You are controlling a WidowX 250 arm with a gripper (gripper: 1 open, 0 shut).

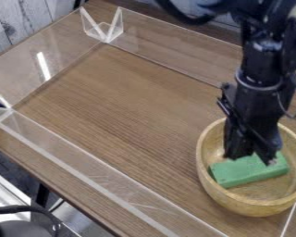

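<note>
My black gripper [247, 139] hangs at the right, its fingertips inside a round wooden bowl [247, 200]. It looks shut, though the fingers are blurred, and nothing shows held. In the bowl, below the fingers, lies a flat green block [247, 170].
A wooden table [114, 111] fills most of the view, with clear plastic strips along its edges. A clear bracket [103, 26] stands at the back left. Part of a black object [15, 222] shows at the bottom left. The table's middle is clear.
</note>
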